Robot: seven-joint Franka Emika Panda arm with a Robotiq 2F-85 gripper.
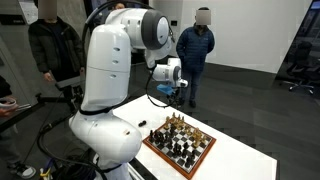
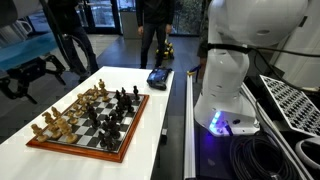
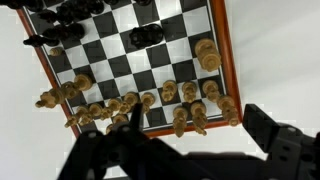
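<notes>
A wooden-framed chessboard (image 1: 208, 150) lies on the white table, with light brown pieces along one side and black pieces along the other. My gripper hangs above the board's light-piece edge, its fingers wide apart with nothing held between them. In the wrist view, several light pieces show below the gap, and a tan piece (image 3: 208, 54) stands near the frame's right side. One black piece (image 3: 146, 36) stands forward of the other black ones. The dark gripper is partly cut off at the left of exterior view 2.
The white table (image 1: 245, 160) is bare to the right of the board. A small dark object (image 2: 158, 77) sits near the table's edge. Two people (image 1: 195, 48) stand behind the table, away from the pieces.
</notes>
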